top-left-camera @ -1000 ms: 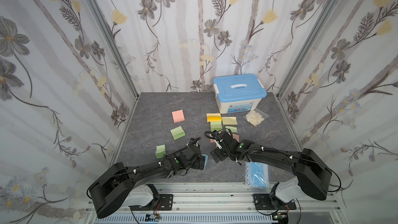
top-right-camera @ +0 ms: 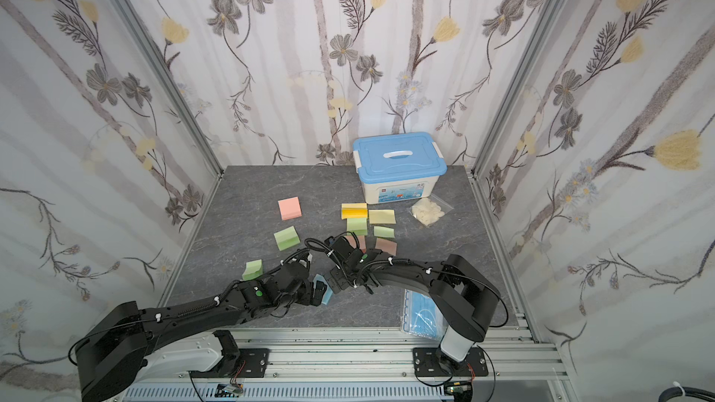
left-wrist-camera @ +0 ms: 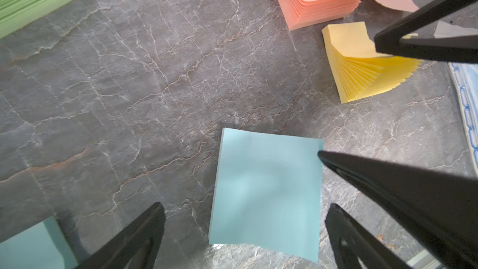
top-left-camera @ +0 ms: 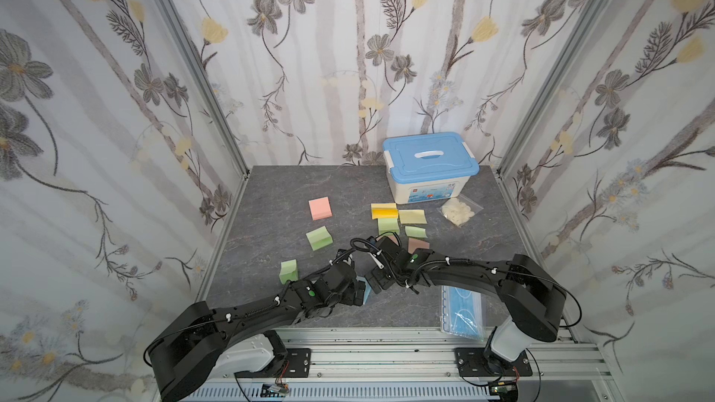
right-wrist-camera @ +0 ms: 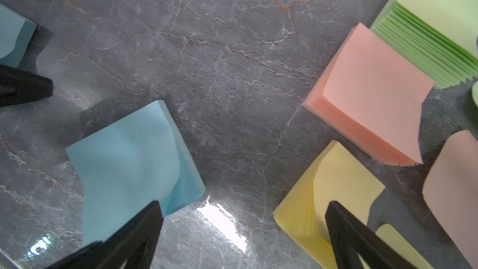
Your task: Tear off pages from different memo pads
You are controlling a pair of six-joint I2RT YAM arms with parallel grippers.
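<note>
A blue memo pad (left-wrist-camera: 268, 189) lies below my left gripper, which is open with bare table and the pad's lower part between its fingers, not gripping it. The same blue pad (right-wrist-camera: 134, 164) shows at left in the right wrist view. My right gripper stands open over bare table, its fingers apart; the blue pad is on one side and a yellow pad (right-wrist-camera: 328, 194) on the other. A pink pad (right-wrist-camera: 373, 94) and a light green pad (right-wrist-camera: 433, 25) sit farther right. Another blue pad (left-wrist-camera: 37, 246) is at the left wrist view's lower left corner.
Loose sheets include a pink one (right-wrist-camera: 458, 189), a pale yellow one (top-left-camera: 412, 216) and a green one (top-left-camera: 415, 231). A lidded box (top-left-camera: 430, 167) and a bag (top-left-camera: 458, 210) stand behind. A blue packet (top-left-camera: 462, 311) lies at front right. The back left table is mostly clear.
My right arm has shifted left, toward the blue pad and my left gripper, uncovering the loose pink sheet. The left arm has edged slightly left at its base side. The pads look unmoved.
</note>
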